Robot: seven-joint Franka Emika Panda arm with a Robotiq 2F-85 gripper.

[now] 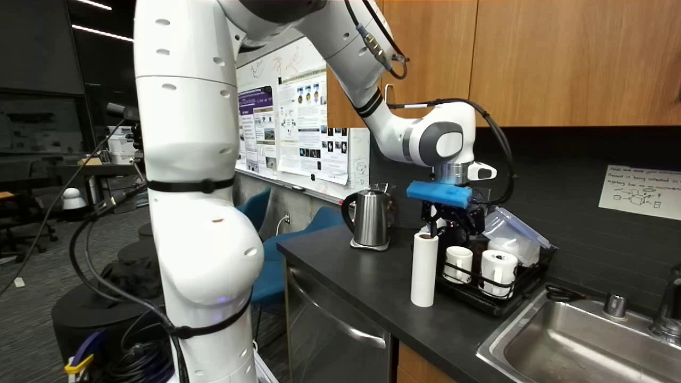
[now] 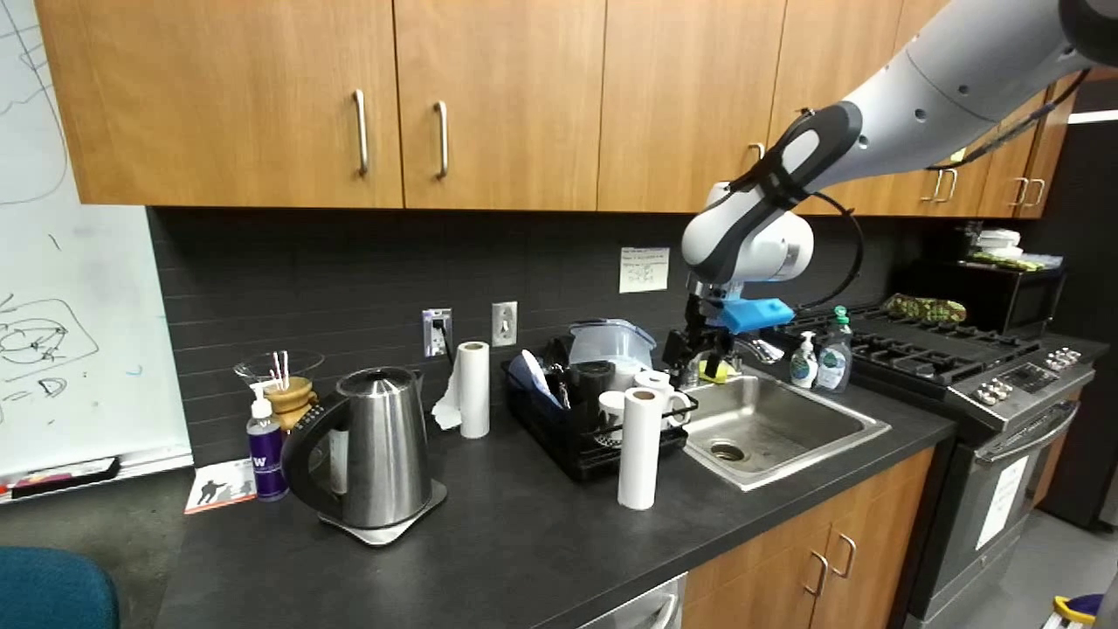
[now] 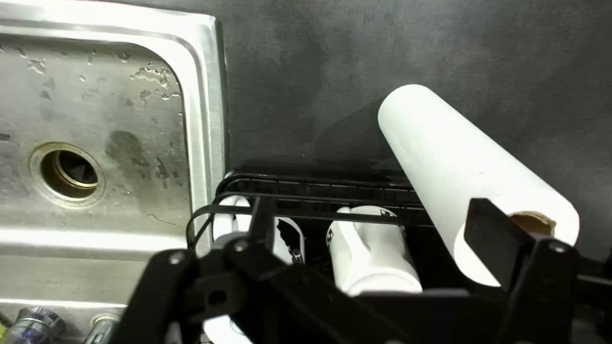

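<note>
My gripper is open, its two dark fingers wide apart and nothing held between them. In the wrist view a white paper roll (image 3: 456,160) with a brown core leans across the right side, its top end partly behind the right finger (image 3: 494,238). A white mug (image 3: 373,249) shows between the fingers, farther down in the rack. Another mug (image 3: 289,238) is partly covered by the left finger. From the side, the gripper (image 1: 451,223) hangs above the black dish rack (image 1: 491,306), and the roll (image 1: 424,271) stands upright on the counter.
The sink (image 2: 781,419) lies right of the rack. A clear plastic container (image 1: 514,226) stands tilted in the rack. The steel kettle (image 2: 383,451) and a second paper roll (image 2: 474,390) stand to the left. Counter in front of the kettle is bare.
</note>
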